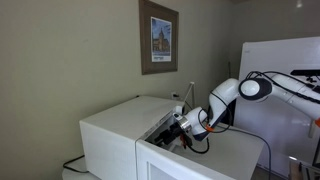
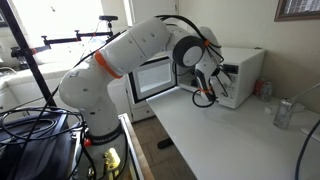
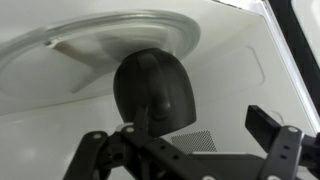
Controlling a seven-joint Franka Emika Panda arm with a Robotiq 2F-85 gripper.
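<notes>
A dark, rounded object rests at the edge of the clear glass turntable inside the white microwave. My gripper is open, its two dark fingers set wide apart at the bottom of the wrist view. The object lies ahead of the fingers, towards the left one, and nothing is gripped. From outside, the white microwave has its door swung open, and the arm reaches into its opening. Exterior view 2 shows the microwave behind the arm; the dark object cannot be made out there.
Microwave walls and the open door closely surround the hand. To the microwave's right in exterior view 2, a silver drink can stands on the white table. Much of the table in front is bare, with a dark cable at its right.
</notes>
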